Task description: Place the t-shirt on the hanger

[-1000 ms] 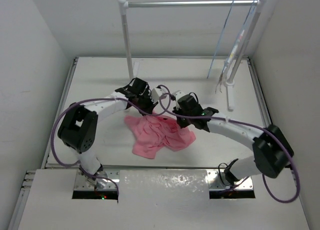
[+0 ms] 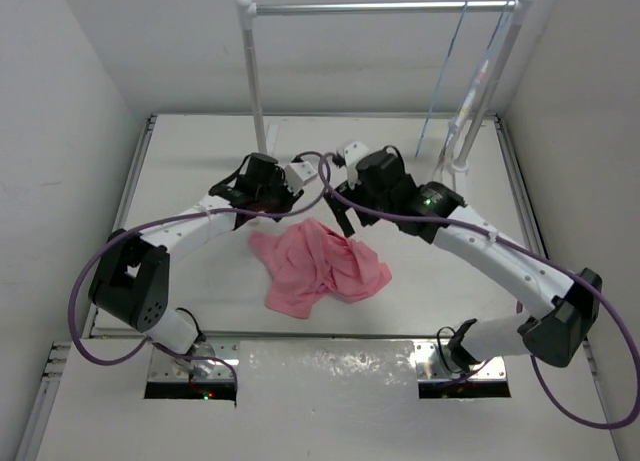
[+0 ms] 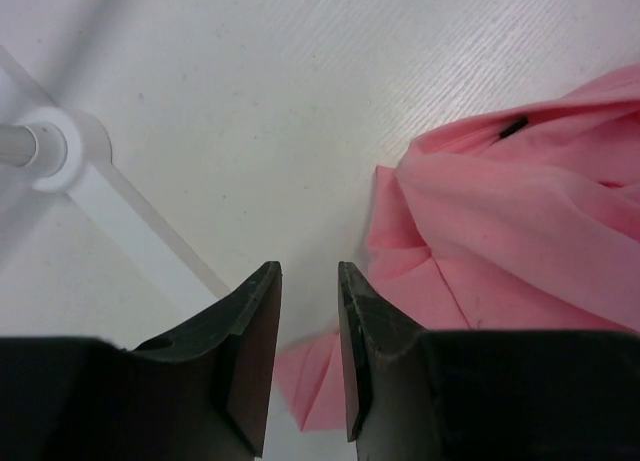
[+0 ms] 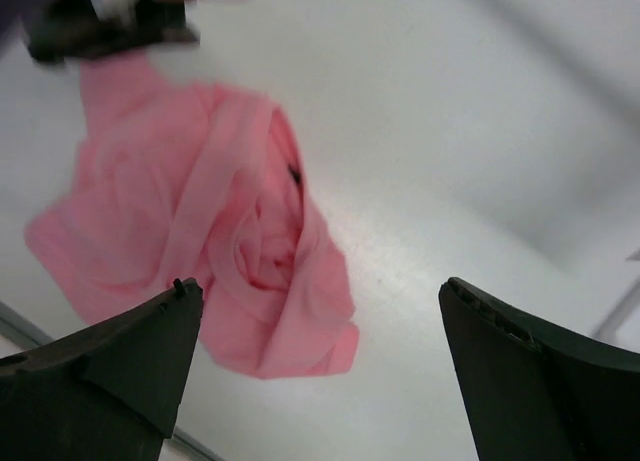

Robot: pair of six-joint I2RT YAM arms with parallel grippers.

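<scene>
The pink t-shirt (image 2: 315,266) lies crumpled in the middle of the table. A small black piece (image 3: 513,127) shows at a fold of the cloth; too little of it is visible to tell whether it belongs to a hanger. No whole hanger can be made out. My left gripper is partly open above the shirt's left far edge, nothing between its fingers. Wide open and empty, my right gripper hovers above the shirt's far right side. In the right wrist view the cloth (image 4: 215,201) lies below and left, clear of the fingers.
A white rack with a metal top bar (image 2: 385,7) stands at the back. Blue strips (image 2: 440,76) hang at its right end. The left rack foot (image 3: 150,231) is near my left gripper. Free table lies right of the shirt.
My right gripper has lifted up and away from the shirt, its arm rising closer to the top camera. The left gripper has shifted left, off the cloth's far edge. The shirt lies much the same.
</scene>
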